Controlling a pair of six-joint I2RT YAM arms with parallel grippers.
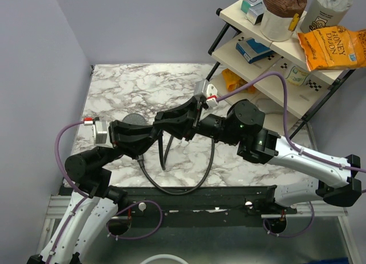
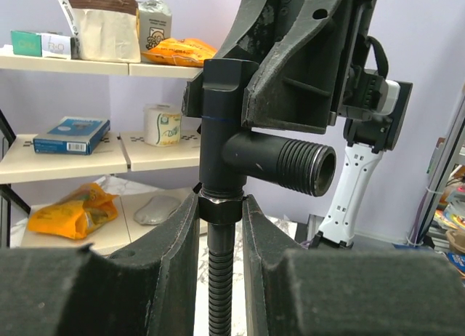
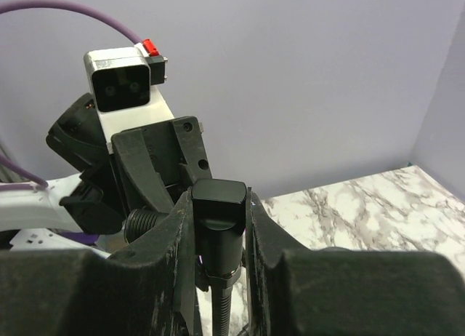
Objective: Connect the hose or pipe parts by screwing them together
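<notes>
Both grippers meet in mid-air above the marble counter. My left gripper is closed round the black collar of the ribbed hose, which hangs below the fitting. Above it, my right gripper is closed on the upper black fitting, which has a threaded side branch in the left wrist view. The grey hose loops down over the counter, and a round grey head lies partly hidden behind my left gripper.
A shelving rack with bags, boxes and a roll stands at the back right. The back of the counter is clear. Walls enclose the left and rear.
</notes>
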